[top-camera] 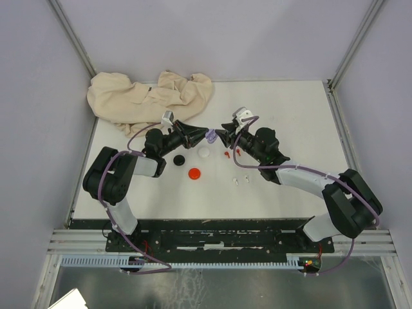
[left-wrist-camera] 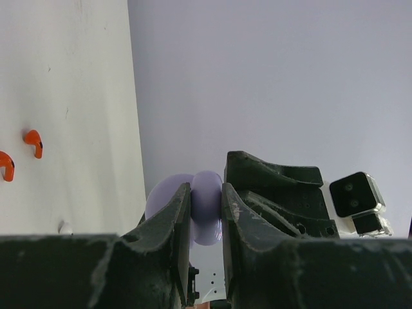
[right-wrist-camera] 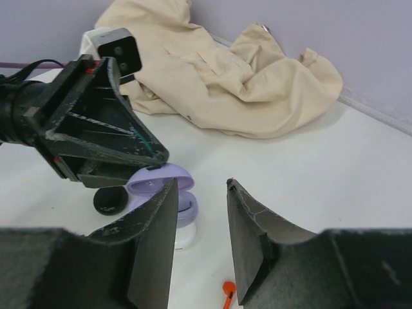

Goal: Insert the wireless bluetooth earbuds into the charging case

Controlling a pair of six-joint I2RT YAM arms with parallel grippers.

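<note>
Near the centre of the table, my left gripper (top-camera: 203, 133) is shut on a lilac case (top-camera: 212, 137), held off to the side toward the right arm. In the left wrist view its fingers close round the lilac piece (left-wrist-camera: 207, 206). My right gripper (top-camera: 222, 135) is just right of the case; in the right wrist view its fingertips are apart with nothing between them, and the case (right-wrist-camera: 159, 180) is beyond them to the left. Small white pieces (top-camera: 235, 180) lie on the table below the right gripper, probably earbuds, too small to tell in the top view.
A beige cloth (top-camera: 148, 96) lies at the back left. Black (top-camera: 179, 159), red (top-camera: 194, 173) and white (top-camera: 204, 152) round items and small orange pieces (top-camera: 226, 154) lie on the white table (top-camera: 296, 122). The right part of the table is clear.
</note>
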